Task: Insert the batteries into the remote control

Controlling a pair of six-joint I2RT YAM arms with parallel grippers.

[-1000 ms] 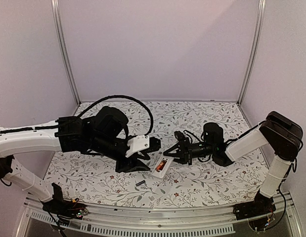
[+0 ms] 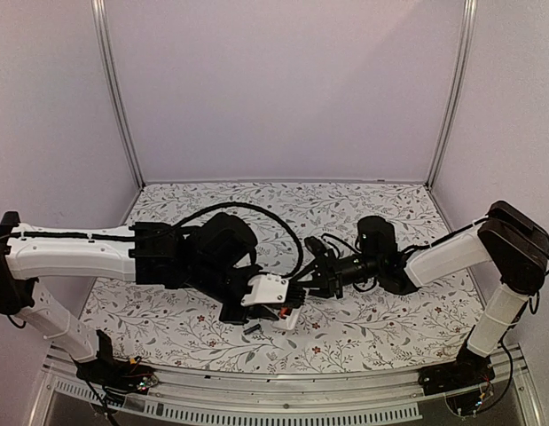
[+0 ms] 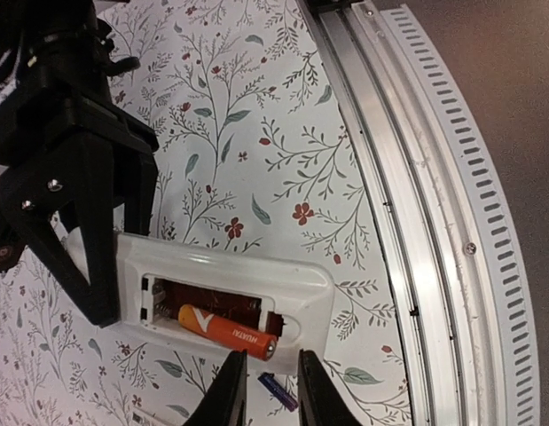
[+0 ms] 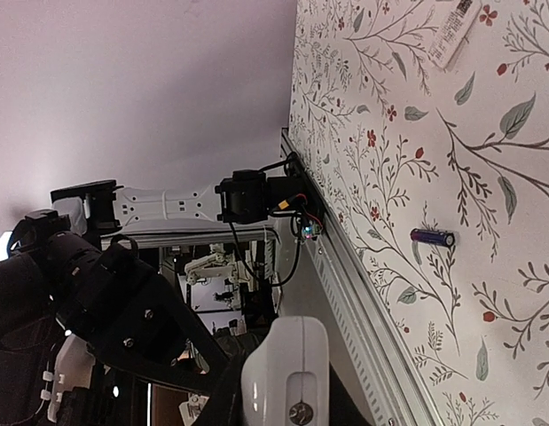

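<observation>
My right gripper is shut on the white remote, held above the table with its battery compartment open; in the right wrist view the remote's end [image 4: 284,373] fills the fingers. An orange battery [image 3: 228,333] lies in the compartment, beside an empty dark space. My left gripper hovers just beside the remote's near edge, fingertips apart with no object visible between them, in front of a dark blue battery lying on the table below, also in the right wrist view [image 4: 432,237].
A small printed packet [image 4: 453,31] lies on the floral table. The metal rail [image 2: 283,377] runs along the table's front edge. The back of the table [image 2: 283,200] is clear.
My left arm has moved right and downward over the remote, now hiding much of it in the top view. The right arm has shifted only slightly.
</observation>
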